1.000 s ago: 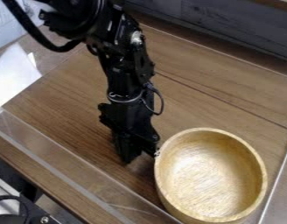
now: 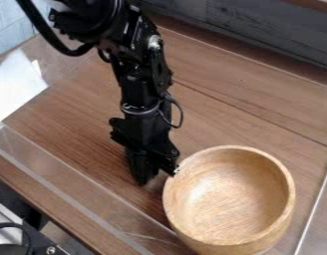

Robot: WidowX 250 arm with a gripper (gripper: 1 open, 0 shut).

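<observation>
A black robot arm reaches down from the top left to my gripper [image 2: 151,165], which is low over the wooden table, just left of a light wooden bowl [image 2: 233,194]. The gripper looks shut, with nothing visible between its fingers, though they are dark and hard to make out. Its tip is at or very near the bowl's left rim. The bowl stands upright and appears empty.
The table top [image 2: 259,100] is clear behind and right of the arm. A grey wall runs along the back. A white sheet [image 2: 12,85] lies at the far left. Dark equipment sits beyond the table's front left edge.
The bowl has shifted slightly to the left, toward the gripper. My gripper has moved very little, a touch to the left.
</observation>
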